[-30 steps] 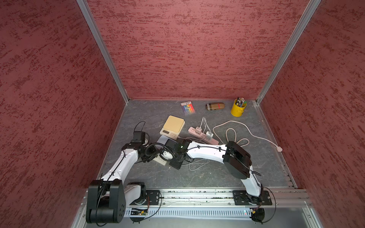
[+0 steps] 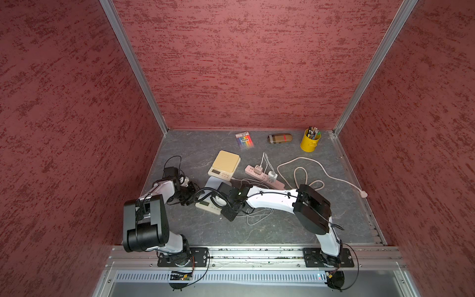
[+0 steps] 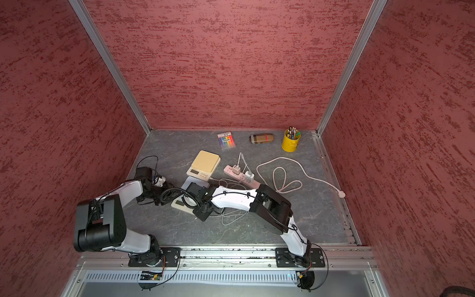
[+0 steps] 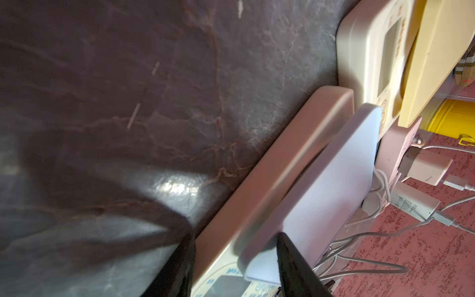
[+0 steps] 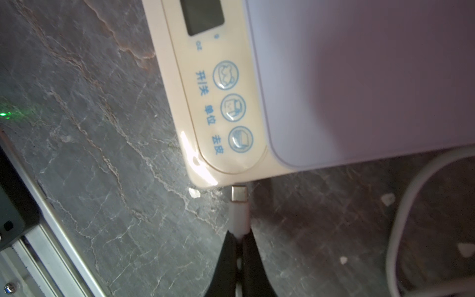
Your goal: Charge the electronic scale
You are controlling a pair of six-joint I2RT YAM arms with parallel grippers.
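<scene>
The white scale with the pale lilac plate (image 5: 366, 84) lies on the table, its button panel (image 5: 230, 109) facing the front. My right gripper is shut on the white charging cable just behind its plug (image 5: 239, 212). The plug's bare metal tip points at the scale's side edge, very close to it; whether they touch I cannot tell. At the opposite side, my left gripper stands open, its fingertips spread about the scale's near corner (image 4: 222, 247). Whether its fingers touch the scale is unclear. The charging port is hidden.
A second, yellow-topped scale (image 2: 224, 164) sits just behind. The pink power strip (image 2: 264, 177) with white chargers (image 2: 272, 175) and loose cables lies to the right. Pens in a yellow cup (image 2: 309, 142) are far back. Table front is mostly clear.
My left arm has drawn back to the left, its gripper now beside the scale.
</scene>
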